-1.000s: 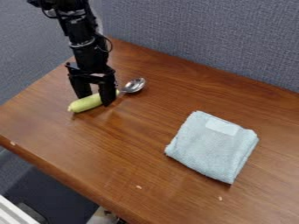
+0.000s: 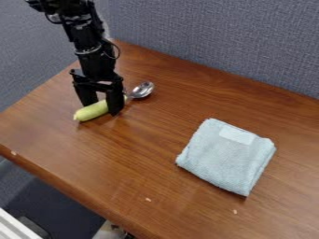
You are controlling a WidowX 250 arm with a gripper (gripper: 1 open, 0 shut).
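My black gripper point(image 2: 100, 95) reaches down from the upper left onto the wooden table, straddling a pale yellow-green, elongated object point(image 2: 91, 111) that lies on the tabletop. Its fingers are on either side of that object; I cannot tell whether they press on it. A metal spoon point(image 2: 141, 91) lies just right of the gripper, its handle hidden behind it.
A folded light-blue cloth point(image 2: 226, 157) lies on the right half of the table point(image 2: 149, 182). The middle and back right of the tabletop are clear. A grey padded wall point(image 2: 225, 33) stands behind, and the table's edge drops away at the lower left.
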